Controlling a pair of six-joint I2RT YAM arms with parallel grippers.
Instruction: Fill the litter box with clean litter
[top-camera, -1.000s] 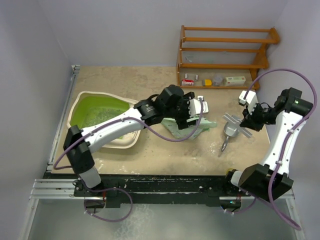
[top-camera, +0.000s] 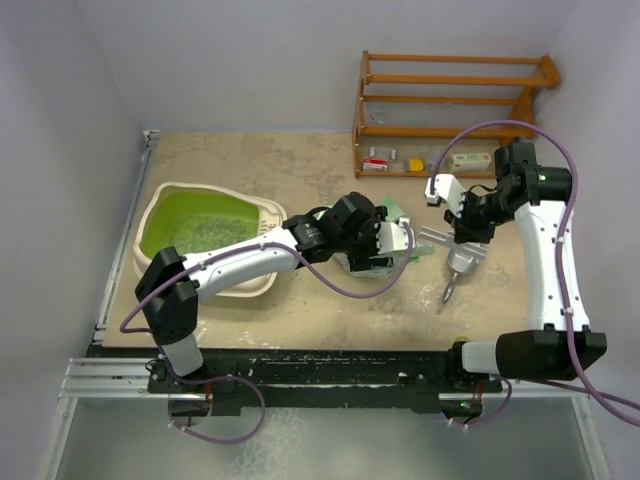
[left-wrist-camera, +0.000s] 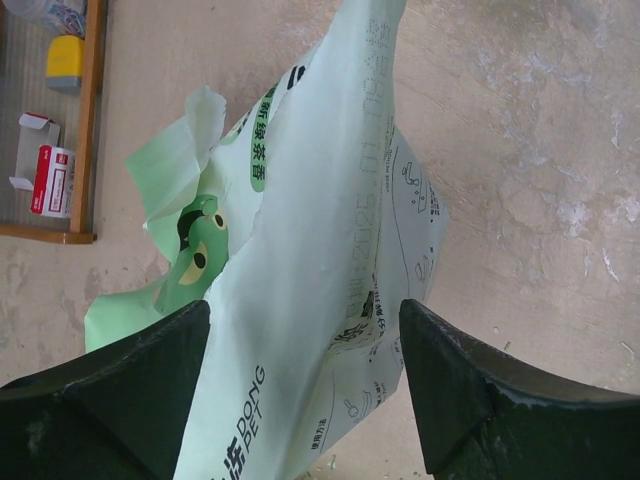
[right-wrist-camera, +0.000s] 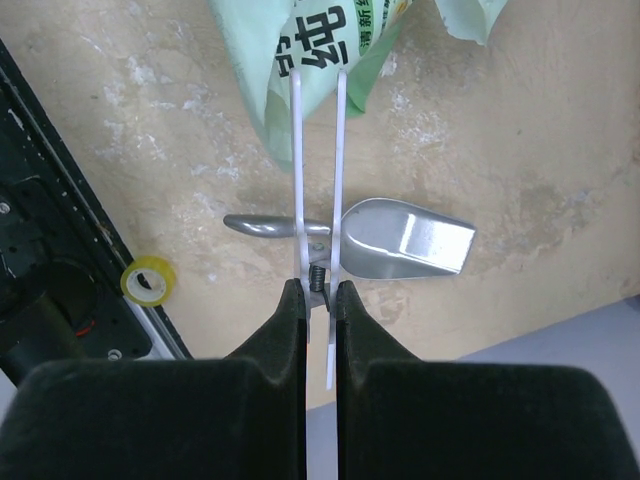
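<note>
The green litter box sits on the left with some litter in it. A crumpled pale-green litter bag lies centre, below my left gripper, whose fingers stand apart either side of the bag's lower part in its wrist view. My right gripper is shut on a long pale spring clip, held right of the bag and above a metal scoop lying on the table.
A wooden rack with small items stands at back right. A tape roll lies near the front edge. The front middle of the table is clear.
My right arm has moved left toward the bag with the spring clip. My left gripper has come slightly down and toward the front over the bag.
</note>
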